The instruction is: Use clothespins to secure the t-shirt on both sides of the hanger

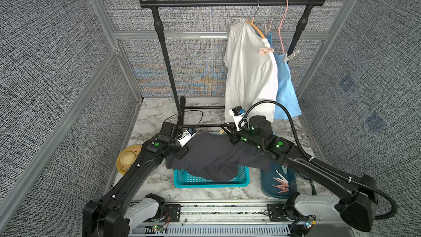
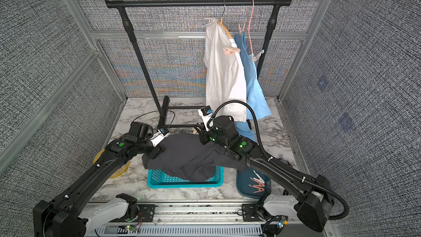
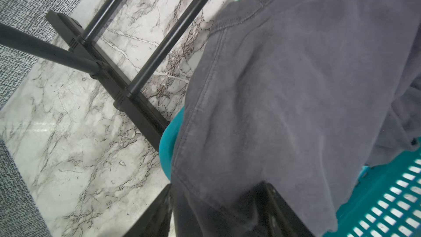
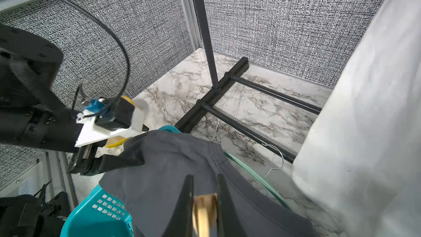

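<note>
A dark grey t-shirt (image 1: 210, 158) lies over the teal basket (image 1: 210, 183). My left gripper hangs low over its left part, open, the fingers blurred at the bottom of the left wrist view. My right gripper is shut on a tan wooden piece, apparently a clothespin (image 4: 202, 219), above the shirt's back part. A white garment (image 1: 250, 74) and a blue one (image 1: 287, 92) hang from hangers on the rack with clothespins (image 1: 265, 51) clipped on.
A dark tray (image 1: 274, 191) with several clothespins sits at front right. A yellow bowl (image 1: 125, 160) is at the left. The rack's base bars (image 4: 272, 92) cross the back of the floor. The rail's left half is empty.
</note>
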